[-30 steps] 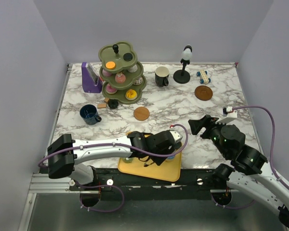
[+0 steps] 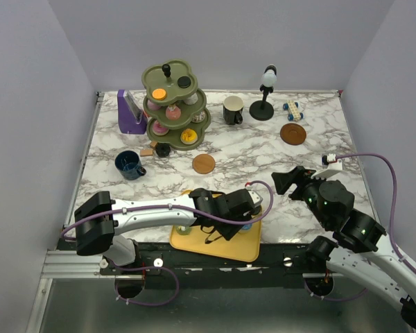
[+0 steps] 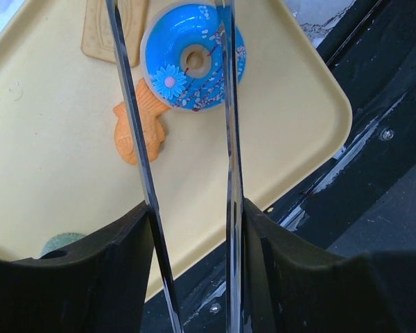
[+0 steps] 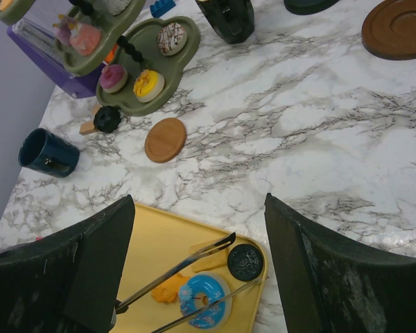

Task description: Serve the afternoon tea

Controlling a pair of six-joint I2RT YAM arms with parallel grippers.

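Observation:
A yellow tray (image 2: 180, 241) at the front centre holds a blue donut (image 3: 163, 52), an orange fish-shaped cookie (image 3: 122, 139), a rectangular biscuit (image 3: 93, 38), a dark round treat (image 4: 245, 262) and a green piece (image 3: 59, 244). My left gripper hangs over the tray, part open, its long tongs either side of the donut from above; whether they touch it I cannot tell. Nothing is seen held. My right gripper (image 2: 291, 180) is open and empty above the right side of the table.
A tiered stand (image 2: 197, 128) with cakes, mugs (image 2: 233, 104) (image 2: 128, 165), wooden coasters (image 2: 203, 164), a black-based stand (image 2: 262, 111) and a toy car (image 2: 293, 109) occupy the back and left. The centre-right marble is clear.
My left arm has shifted slightly down over the tray. My right arm has not moved.

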